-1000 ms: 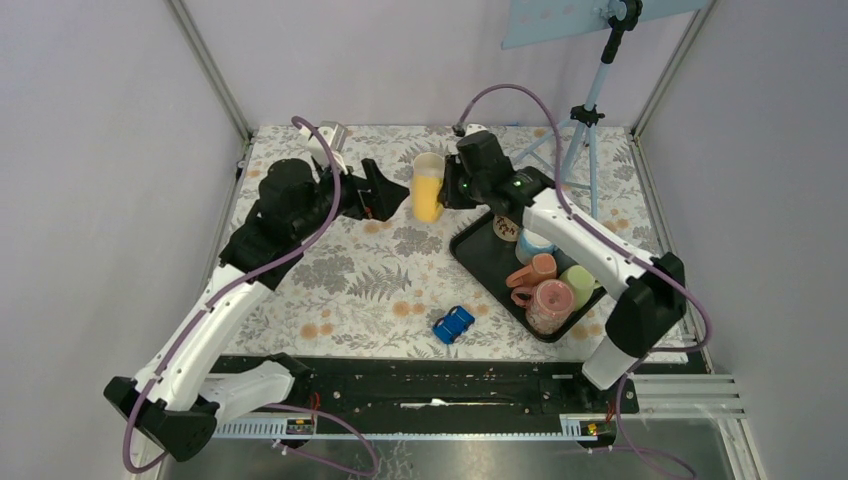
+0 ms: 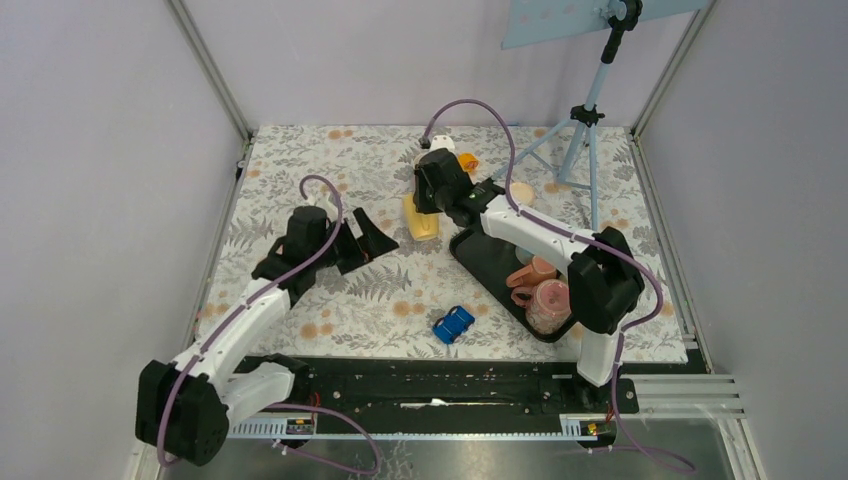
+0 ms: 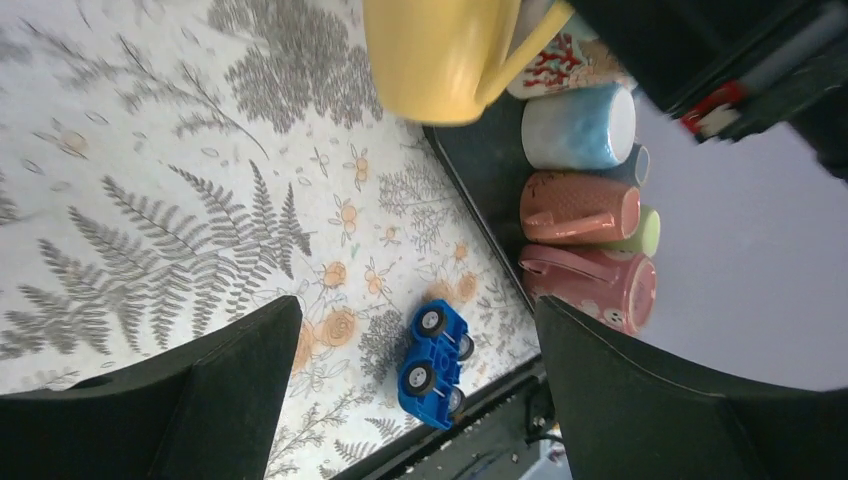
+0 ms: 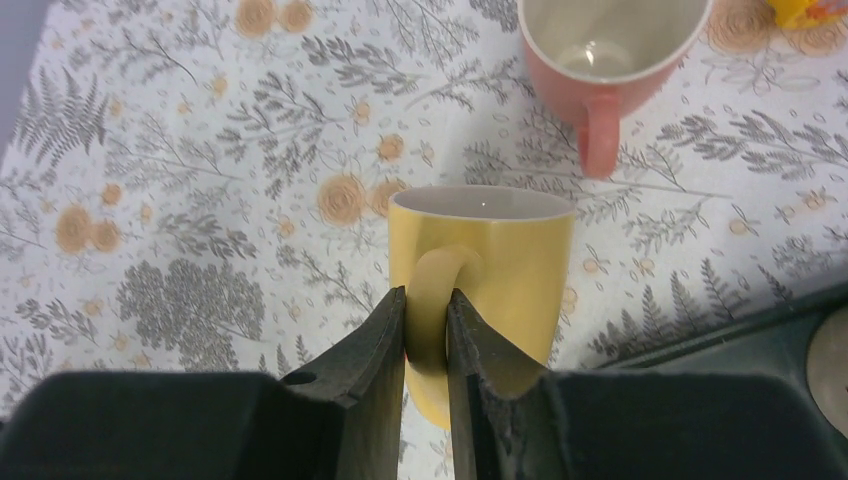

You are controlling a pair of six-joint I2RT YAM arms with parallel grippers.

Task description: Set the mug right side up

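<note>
The yellow mug (image 2: pixel 422 222) (image 3: pixel 440 55) (image 4: pixel 520 280) is in my right gripper (image 2: pixel 430 190), whose fingers are shut on its handle. In the right wrist view its rim faces away from the gripper, with some white interior showing; whether it touches the cloth I cannot tell. My left gripper (image 2: pixel 360 240) is apart from it, left of it in the top view, fingers spread with nothing between them.
A pink cup (image 4: pixel 580 70) stands behind the yellow mug. A black tray (image 2: pixel 485 270) of mugs is at the right. A blue toy car (image 2: pixel 453 322) lies at the front. A tripod (image 2: pixel 590 150) stands back right. The left cloth is clear.
My right gripper turned the yellow mug and moved it slightly left and down. My left arm moved down toward the front in the top view, away from the back edge.
</note>
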